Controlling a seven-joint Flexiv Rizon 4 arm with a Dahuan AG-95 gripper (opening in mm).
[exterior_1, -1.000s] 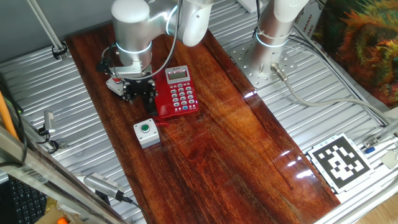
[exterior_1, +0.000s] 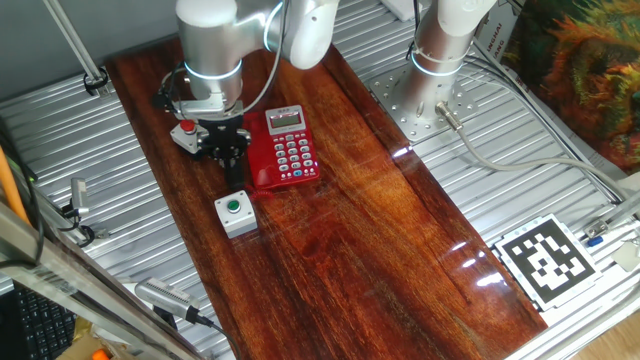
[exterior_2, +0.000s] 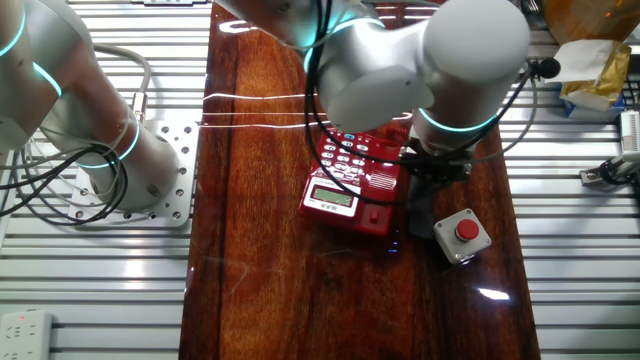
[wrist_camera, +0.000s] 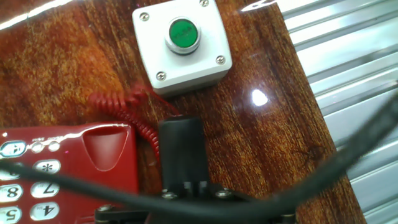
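Note:
A white box with a green button (exterior_1: 234, 206) sits on the brown wooden board. In the wrist view the green button (wrist_camera: 183, 33) is at top centre. My gripper has the telephone's black handset between its fingers. The black handset's end appears just short of the box's near side, apart from it in this view. A red telephone (exterior_1: 283, 147) with a grey keypad lies beside the gripper; its coiled red cord (wrist_camera: 127, 112) runs to the end of the black handset. In exterior view 2 the arm hides the green button.
A grey box with a red button (exterior_2: 466, 230) stands on the other side of the gripper, partly hidden in exterior view 1 (exterior_1: 188, 128). The wooden board (exterior_1: 370, 260) is clear towards the marker plate (exterior_1: 546, 262). My arm's base (exterior_1: 440, 60) stands on the metal table.
The arm has moved slightly left. The black fingers now show slightly further left, near the green-button box. Telephone and boxes have stayed put.

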